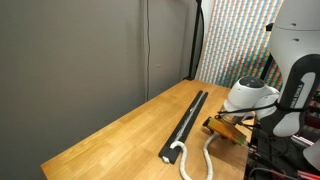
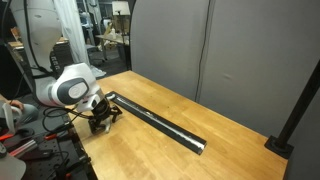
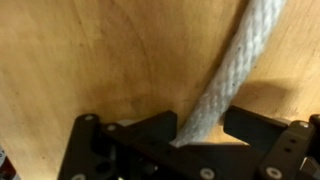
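Observation:
A white braided rope [image 3: 238,65] runs diagonally through the wrist view and passes between the two fingers of my gripper. The fingers are shut on the rope, close to the wooden tabletop. From exterior view 1, the rope [image 1: 184,166] makes a U-shaped loop near the table's front, and one arm of it leads up to my gripper [image 1: 213,132]. Most of the rope is hidden by the arm in exterior view 2, where the gripper [image 2: 103,124] is low over the table's left side.
A long black strip [image 1: 184,130] with a pale centre line lies along the table beside the rope. Grey partition panels [image 1: 90,70] stand behind the table. The wooden table [image 1: 110,140] is bare on the strip's far side from the arm.

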